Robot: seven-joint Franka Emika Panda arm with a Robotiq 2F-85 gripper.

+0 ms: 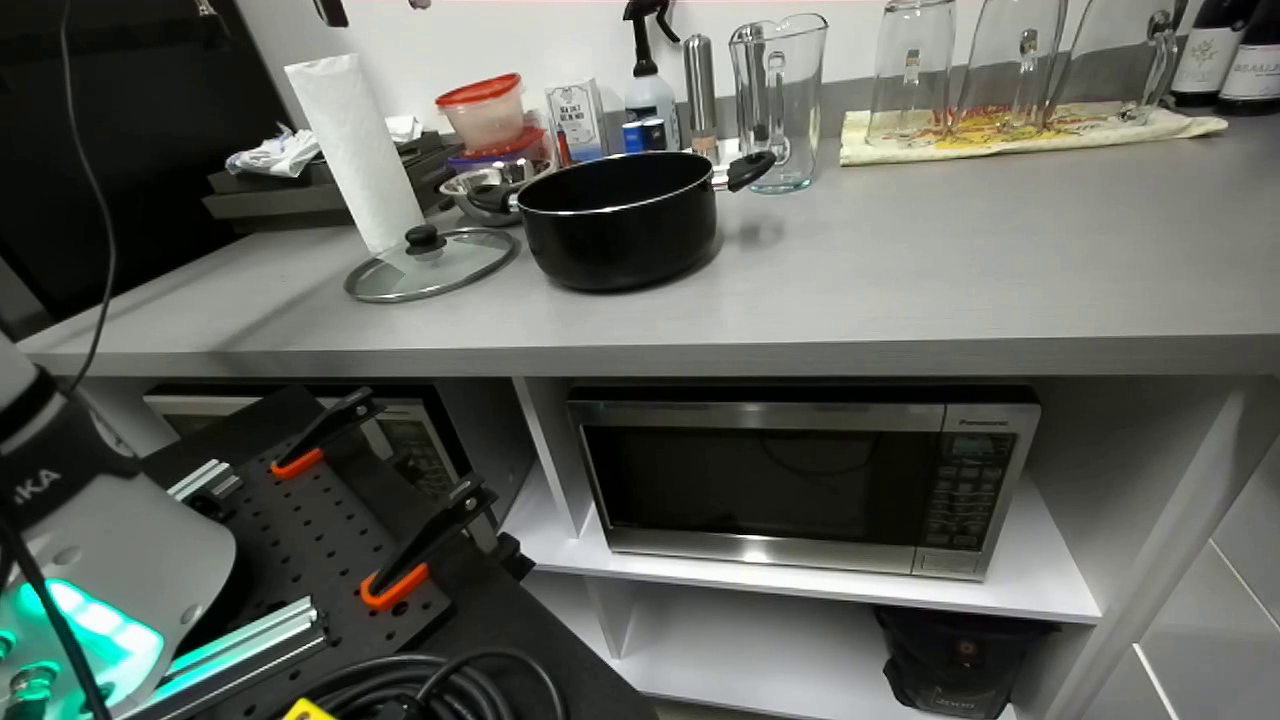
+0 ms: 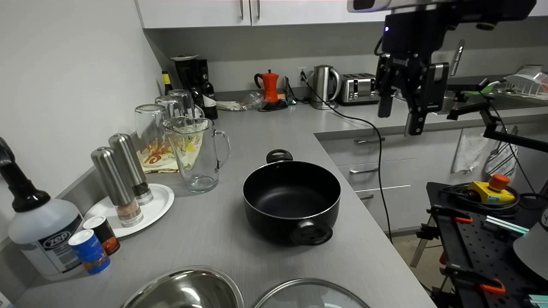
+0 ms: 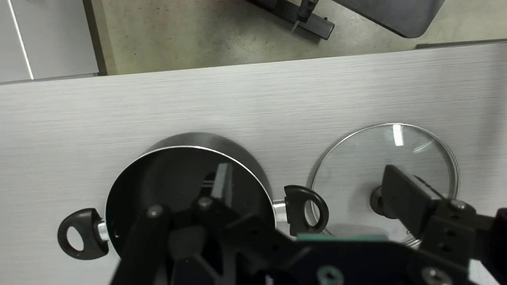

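Note:
Wide apart stand my gripper's fingers, with nothing between them; it hangs high in the air in exterior view 2. A black two-handled pot rests upright and uncovered on the grey counter, and it looks empty. Beside it lies a clear glass lid with a black knob on top. From above in the wrist view, one of my fingers overlaps the pot's inside. The other finger covers part of the lid, close by its knob. Exterior view 1 shows just the tips of the gripper's fingers, at its top edge.
A steel bowl, a glass pitcher and two metal grinders on a white plate stand around the pot. Several upturned glasses line the wall. Bare counter extends right of the pot in exterior view 1.

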